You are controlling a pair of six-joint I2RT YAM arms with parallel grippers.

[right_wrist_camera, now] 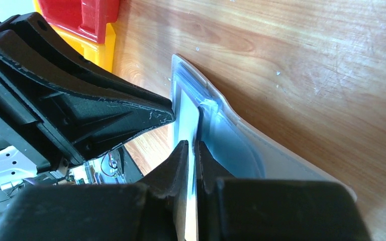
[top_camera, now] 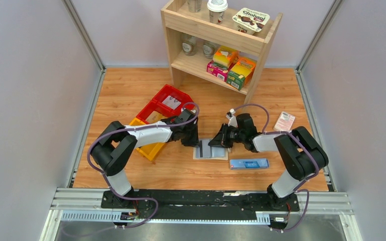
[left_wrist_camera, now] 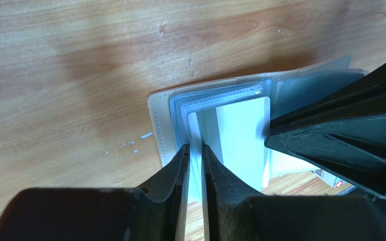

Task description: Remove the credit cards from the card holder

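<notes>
The card holder [top_camera: 211,157] lies opened out on the table, with clear bluish plastic pockets [right_wrist_camera: 231,145]. A white card with a grey stripe [left_wrist_camera: 241,135] sits in a pocket. At the card's left edge, my left gripper is slightly open, a narrow gap between its fingertips and the edge in line with that gap. On the other side my right gripper is shut at the pockets' edge; whether thin plastic is between its tips cannot be told. The right gripper's finger [left_wrist_camera: 331,135] covers part of the holder in the left wrist view.
A blue box [top_camera: 249,164] lies close in front of the right gripper. Red [top_camera: 163,103] and yellow [top_camera: 153,150] bins stand by the left arm. Behind is a wooden shelf [top_camera: 213,31]; a small white-and-red pack [top_camera: 284,121] lies at the right.
</notes>
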